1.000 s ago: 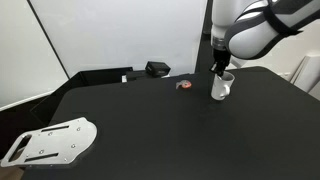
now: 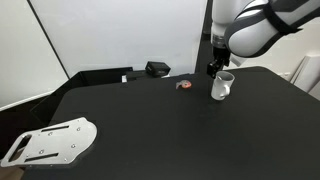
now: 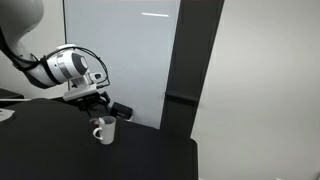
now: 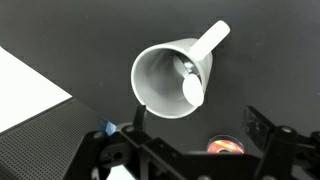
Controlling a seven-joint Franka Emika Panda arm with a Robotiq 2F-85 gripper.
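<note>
A white mug point(image 4: 150, 82) stands upright on the dark table, its handle point(image 4: 210, 39) toward the upper right in the wrist view. Inside it lies a small white object point(image 4: 193, 90) with a greyish end, too small to name. My gripper is open, its fingers point(image 4: 138, 118) far apart with nothing between them. In exterior view 1 the fingers hang just above and beside the rim of the mug point(image 2: 219, 90). Exterior view 2 shows the mug point(image 3: 106, 132) below the arm.
A small round item with a red and orange top point(image 4: 225, 145) lies near the mug. Behind it sits a black box-like object point(image 2: 157, 69). A white slotted plate point(image 2: 50, 143) lies at the left front. The middle of the table is bare.
The fingers have spread apart above the mug, from a narrower stance. Arm and mug look almost unmoved.
</note>
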